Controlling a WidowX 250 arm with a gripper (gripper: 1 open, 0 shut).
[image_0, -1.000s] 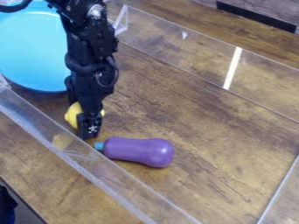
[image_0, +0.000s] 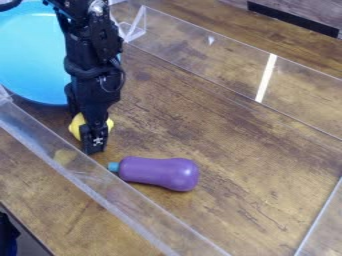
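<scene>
My black gripper (image_0: 92, 130) is lowered at the left, open, its fingers around a small yellow object (image_0: 78, 126) that they partly hide. A purple eggplant (image_0: 162, 172) with a teal tip lies just in front and to the right of it. A large blue round object (image_0: 30, 62) sits behind the gripper at the upper left; I cannot tell whether they touch.
A clear plastic wall (image_0: 100, 195) runs diagonally along the near left, and more clear edging borders the back and right. The wooden surface (image_0: 241, 130) in the middle and right is clear.
The gripper has shifted slightly to the left, and the yellow object with it by a small amount. The eggplant has not moved.
</scene>
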